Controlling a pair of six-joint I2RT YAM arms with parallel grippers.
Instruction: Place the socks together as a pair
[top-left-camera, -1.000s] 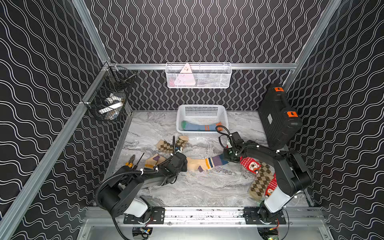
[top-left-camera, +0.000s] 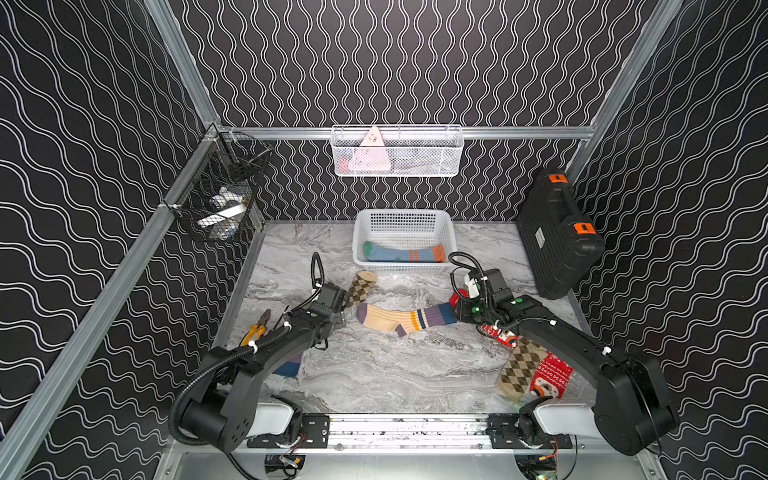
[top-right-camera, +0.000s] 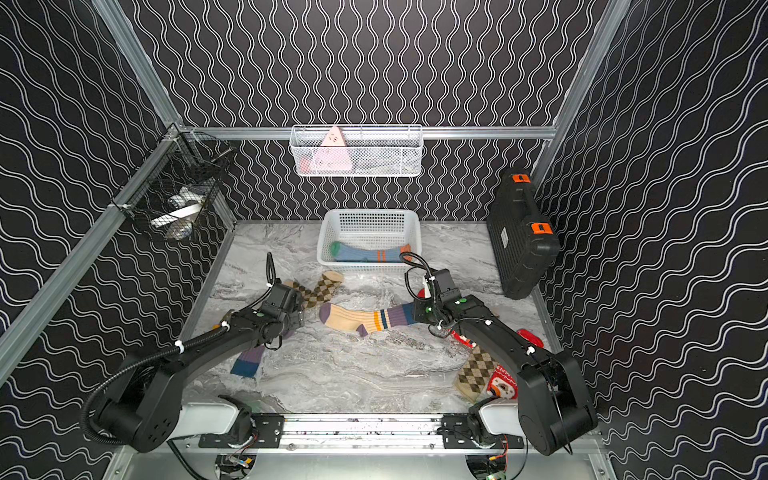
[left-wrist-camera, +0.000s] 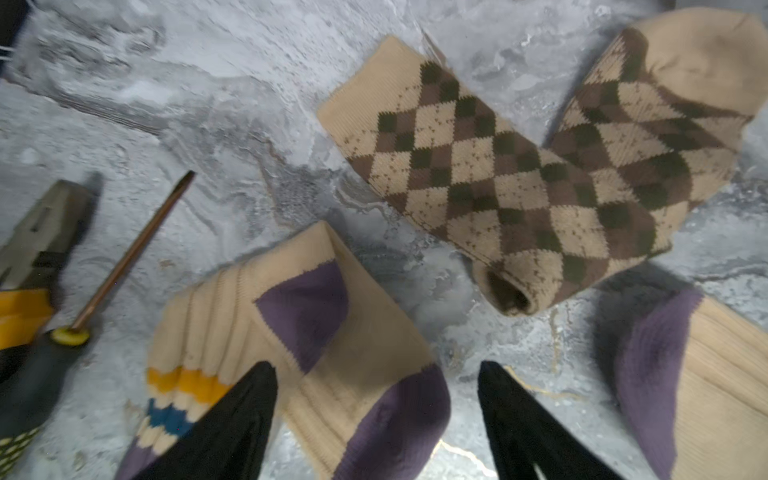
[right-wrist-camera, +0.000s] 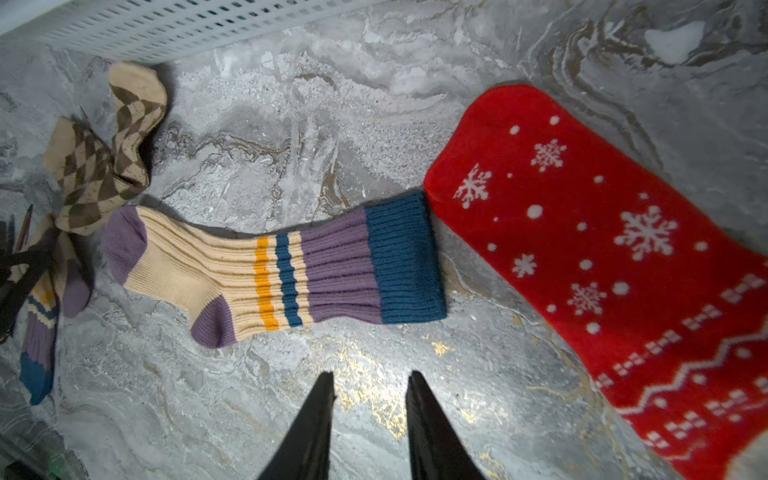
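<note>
A striped cream, purple and blue sock (right-wrist-camera: 256, 272) lies flat at table centre. Its folded look-alike (left-wrist-camera: 280, 336) lies at left, under my open left gripper, whose blurred fingers hang over it. An argyle sock (left-wrist-camera: 512, 192) is bent above both. My right gripper stands open below the flat striped sock, nothing between its fingers. A red snowflake sock (right-wrist-camera: 584, 264) lies right of it; another argyle sock (top-left-camera: 520, 364) and more red socks lie at front right.
A white basket (top-left-camera: 404, 220) holding a blue-grey sock stands at the back. Pliers (left-wrist-camera: 32, 264) and a screwdriver (left-wrist-camera: 120, 264) lie at far left. A black case (top-left-camera: 560, 240) stands at back right. The front middle is clear.
My left gripper has moved left, off the flat striped sock to over the folded one. The right arm has shifted and turned, its gripper moving slightly rightward.
</note>
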